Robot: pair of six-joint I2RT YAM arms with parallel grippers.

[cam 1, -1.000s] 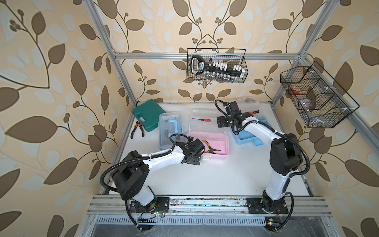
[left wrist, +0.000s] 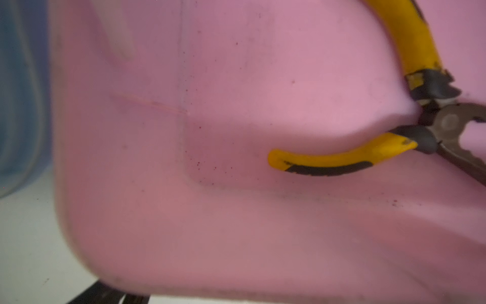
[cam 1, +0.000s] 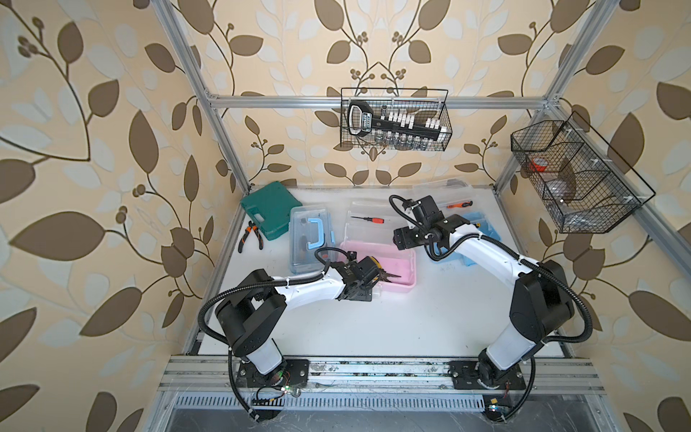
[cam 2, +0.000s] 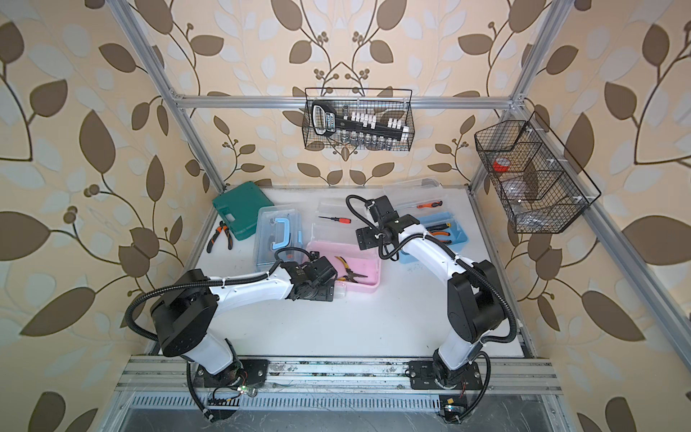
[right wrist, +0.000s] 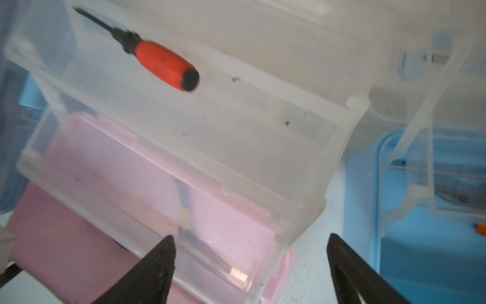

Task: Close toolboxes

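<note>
An open pink toolbox (cam 2: 367, 266) sits mid-table with pliers (left wrist: 334, 159) inside; its clear lid and trays (right wrist: 227, 131) rise behind it, a red-handled screwdriver (right wrist: 164, 64) in the upper tray. My left gripper (cam 1: 363, 280) is low at the pink box's front left, open. My right gripper hangs over the lid's right end, fingers apart, nothing visible between them but the tray behind. Right of it is an open blue toolbox (cam 2: 450, 230).
A closed clear toolbox (cam 1: 306, 255) and a green case (cam 1: 270, 205) stand left, with orange-handled pliers (cam 1: 250, 230) beside them. Wire baskets (cam 1: 394, 129) hang on the back and right. The front table is clear.
Over the last second my left arm has shifted slightly right and down. My right arm has moved toward the front and slightly left.
</note>
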